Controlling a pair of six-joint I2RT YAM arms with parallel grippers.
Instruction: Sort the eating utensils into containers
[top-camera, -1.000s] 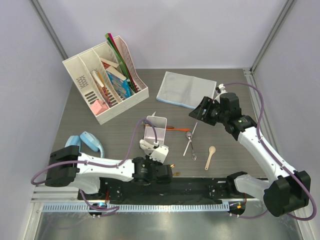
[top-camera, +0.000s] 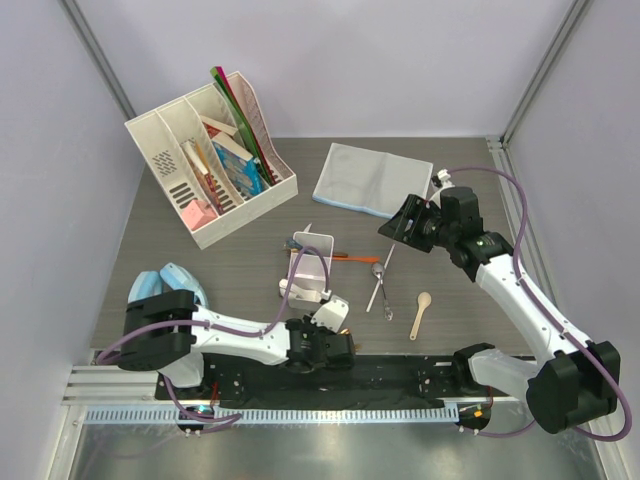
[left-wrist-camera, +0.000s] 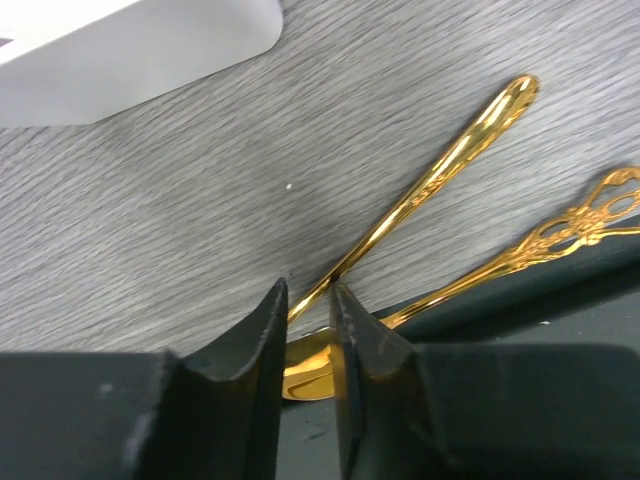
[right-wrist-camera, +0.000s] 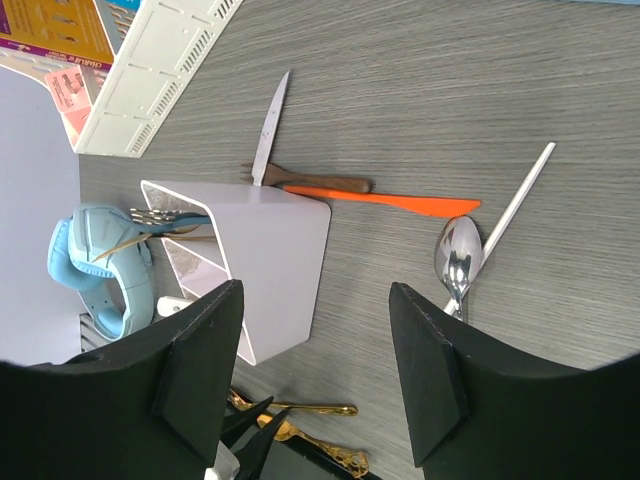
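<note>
My left gripper is down on the front edge of the table, fingertips close together at a thin gold handle (left-wrist-camera: 440, 170) and over a gold utensil (left-wrist-camera: 560, 235); whether it grips either is unclear. The white container (right-wrist-camera: 275, 260) holds some utensils. A knife (right-wrist-camera: 270, 120), orange knife (right-wrist-camera: 430, 205), wooden-handled utensil (right-wrist-camera: 330, 182), metal spoons (right-wrist-camera: 460, 250) and white stick (right-wrist-camera: 520, 195) lie beside it. A wooden spoon (top-camera: 422, 305) lies at the right. My right gripper (top-camera: 405, 220) hangs open and empty above the table's right side.
A large white organizer (top-camera: 240, 215) stands back left, a pale mat (top-camera: 370, 175) at the back, blue headphones (top-camera: 160, 285) at the left. The table is clear between organizer and headphones.
My left arm has moved right and slightly down in the top view over the last second. The right arm and the objects show no clear movement.
</note>
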